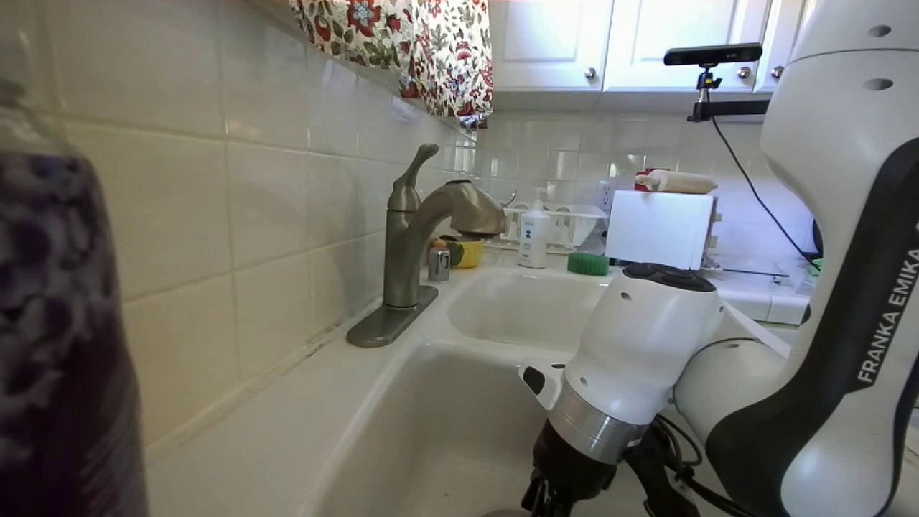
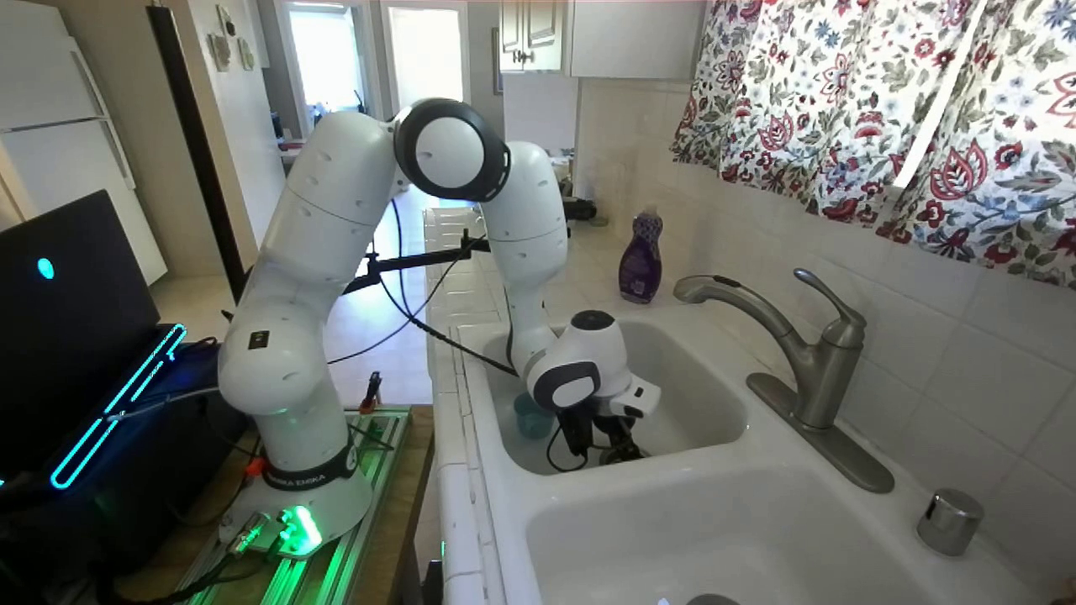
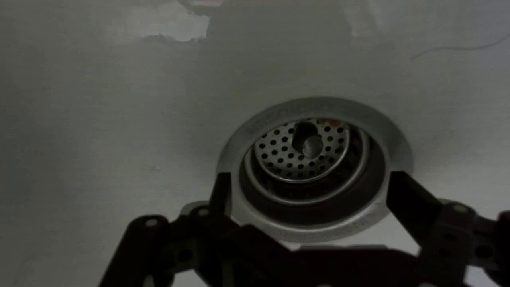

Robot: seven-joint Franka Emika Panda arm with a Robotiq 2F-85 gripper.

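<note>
In the wrist view my gripper is open, its two dark fingers spread on either side of the sink drain (image 3: 318,234), with nothing held between them. A perforated metal strainer (image 3: 282,155) with a small round knob sits inside the drain, tilted. In exterior view 2 the gripper (image 2: 620,454) reaches down into the far sink basin (image 2: 696,403); its fingertips are hard to make out there. A teal cup (image 2: 532,415) stands in that basin beside the arm. In exterior view 1 only the upper part of the gripper shows at the bottom edge.
The faucet (image 2: 807,363) rises behind the basins. A purple soap bottle (image 2: 641,257) stands on the counter past the far basin. The near basin (image 2: 646,534) looks free of objects. A green brush (image 1: 588,263) and white pump bottle (image 1: 534,237) are at the other end.
</note>
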